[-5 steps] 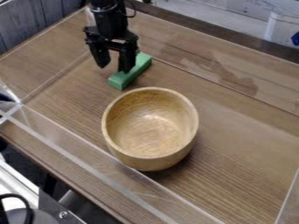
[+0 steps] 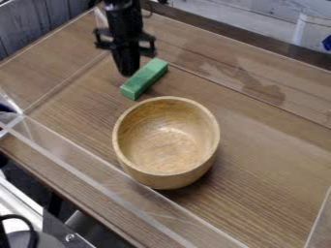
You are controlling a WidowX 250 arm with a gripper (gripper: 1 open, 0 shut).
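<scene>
My black gripper hangs over the back left of the wooden table, blurred, just behind and left of a green block. It looks shut, with nothing visible between its fingers, though the blur hides detail. The green block lies on the table, slanting from front left to back right. A large round wooden bowl stands in front of the block.
The table is clear on the right and on the left of the bowl. Black cables show at the bottom left edge, and a pale object is partly hidden behind the arm at the back.
My gripper has lifted up and back a little, off the green block, uncovering more of it. The block and bowl look unmoved.
</scene>
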